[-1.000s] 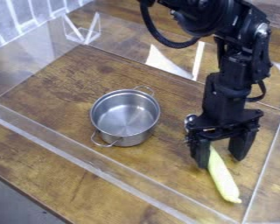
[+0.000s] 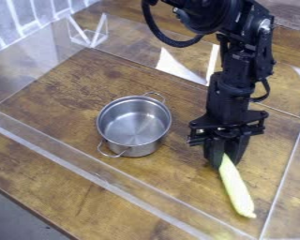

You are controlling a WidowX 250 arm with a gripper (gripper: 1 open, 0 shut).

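Note:
A pale yellow-green elongated object (image 2: 236, 192), banana- or corn-like, lies at the right of the table, pointing toward the front. My black gripper (image 2: 224, 150) is shut on its upper end, which is hidden under the fingers. A steel pot (image 2: 132, 127) with two wire handles sits to the left of the gripper, apart from it.
The wooden table (image 2: 71, 98) is bounded by low clear walls along the left, front and right. The area left of the pot is clear. White triangular pieces (image 2: 180, 66) stand at the back.
My gripper has shifted slightly left and its fingers have drawn together on the object's upper end. The object has moved very little; the pot is unchanged.

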